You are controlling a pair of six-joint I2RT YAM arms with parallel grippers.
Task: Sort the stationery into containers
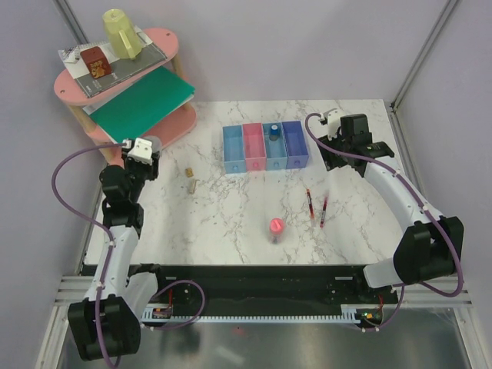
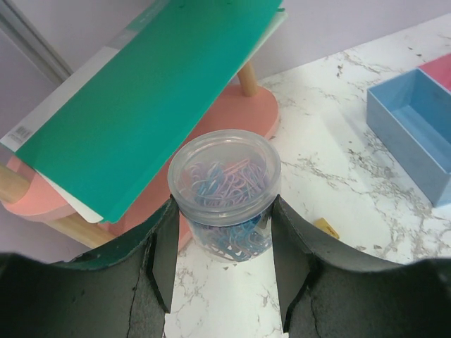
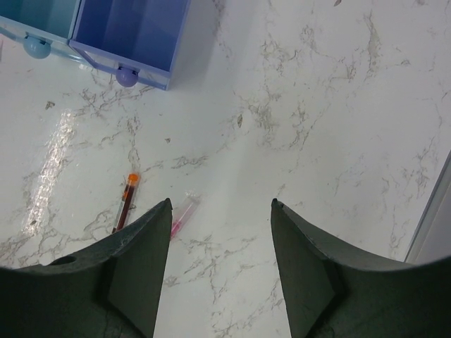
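Note:
A clear round jar of paper clips is gripped near its rim; my left gripper is shut on it, in front of the pink shelf. From above, that left gripper hides most of the jar. My right gripper is part open over bare table, nothing between its fingers. Two thin tubes, one dark red with an orange end and one pink, lie near it. At the back middle stand blue, pink and purple bins; one blue bin holds a blue-topped item. A pink-topped container stands front centre.
The three-tier pink shelf carries a green folder, a yellow mug and a brown box. Two small tan pieces, one an eraser-like block, lie on the table. The table's middle is open.

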